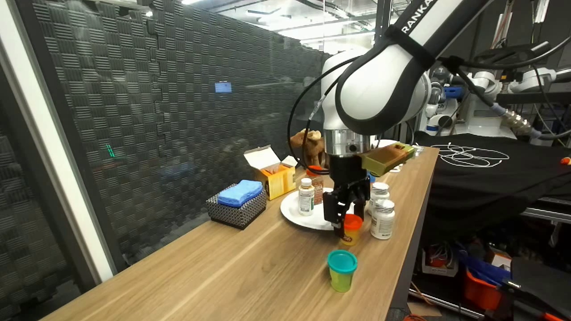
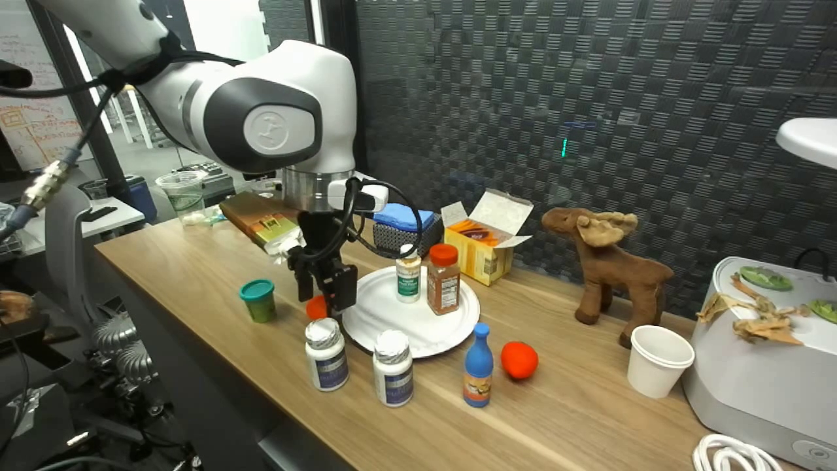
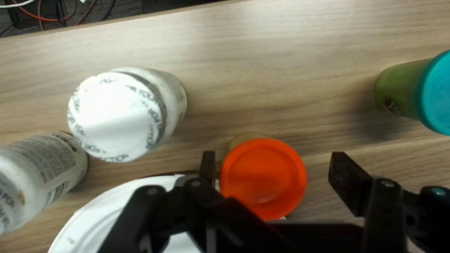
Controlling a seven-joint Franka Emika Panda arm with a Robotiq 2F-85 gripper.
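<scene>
An orange-lidded yellow tub [image 1: 351, 232] stands upright on the table beside the white plate [image 2: 376, 314]. My gripper is down around it, one finger on each side of the orange lid [image 3: 264, 177]. In the wrist view the left fingertip [image 3: 207, 167] is close to the lid, while a clear gap separates the lid from the right fingertip [image 3: 346, 179]. The fingers stand part open, not shut on the tub. In exterior view 2 the fingers hide most of the tub.
A teal-lidded green tub [image 1: 341, 270] stands nearer the table's end. White bottles [image 1: 382, 219] [image 2: 393, 369] stand close on the other side. The plate carries a small bottle [image 2: 408, 275] and a red-capped spice jar [image 2: 444, 281]. Table [image 1: 214, 273] lies clear to the left in exterior view 1.
</scene>
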